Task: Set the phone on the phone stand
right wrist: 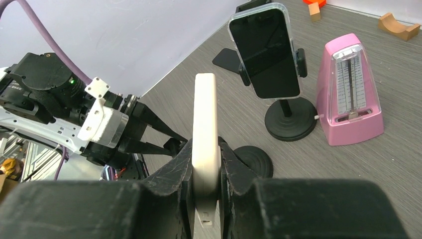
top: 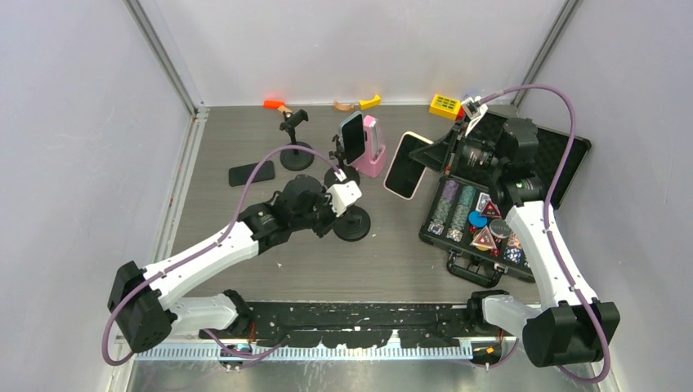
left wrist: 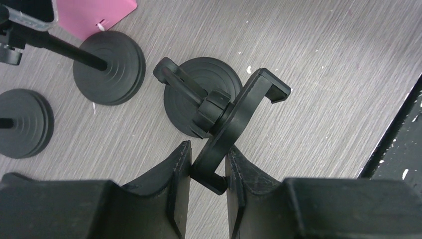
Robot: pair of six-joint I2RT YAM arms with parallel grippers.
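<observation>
My right gripper is shut on a white-edged phone (right wrist: 204,124), seen edge-on in the right wrist view; in the top view the phone (top: 405,166) hangs screen-up, tilted, right of the stands. My left gripper is shut on the holder (left wrist: 234,122) of the front phone stand, whose round base (left wrist: 179,109) stands on the table. Behind it, another stand holds an upright phone (right wrist: 266,55). A third, empty stand (top: 296,159) is at the back left.
A dark phone (top: 250,173) lies on the left. A pink metronome (right wrist: 348,124) stands behind the middle stand. An open black case (top: 458,237) fills the right side. The table (top: 270,261) is clear at the front left.
</observation>
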